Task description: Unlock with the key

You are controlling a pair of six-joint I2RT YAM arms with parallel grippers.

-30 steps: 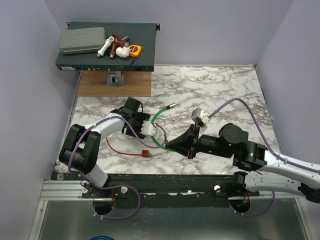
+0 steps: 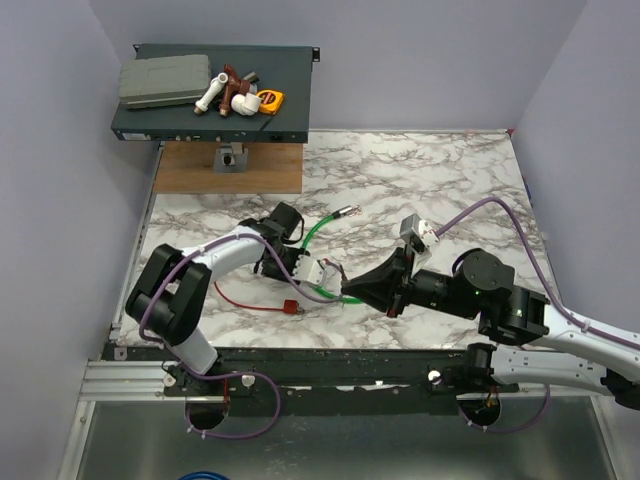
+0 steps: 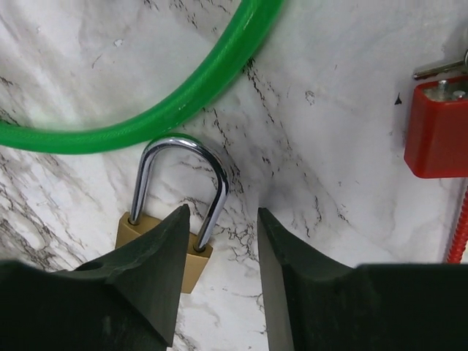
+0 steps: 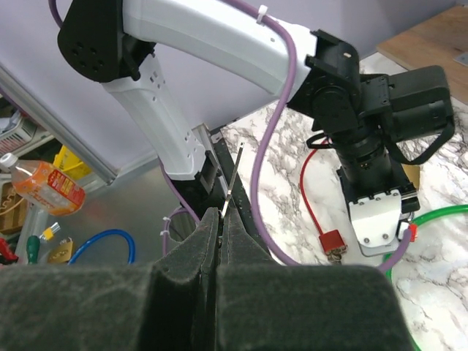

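Note:
In the left wrist view a brass padlock [image 3: 191, 270] with a steel shackle lies on the marble. My left gripper hovers over its right side, fingers apart with the padlock's right edge and a shackle leg visible between them. A red padlock [image 3: 436, 131] with metal on top lies at the right. My right gripper is shut on a thin metal piece [image 4: 235, 170] that sticks up from its fingertips; whether it is a key I cannot tell. From the top, the left gripper [image 2: 280, 260] is mostly hidden under its arm, left of the right gripper [image 2: 348, 285].
A green hose [image 3: 206, 80] runs beside the steel shackle, and a red cord [image 2: 240, 306] leads to the red padlock. A raised dark shelf [image 2: 170, 122] with tools stands at the back left. The back right of the marble is clear.
The left arm has moved toward the front and slightly right. My right gripper has shifted a little to the right with the thin piece.

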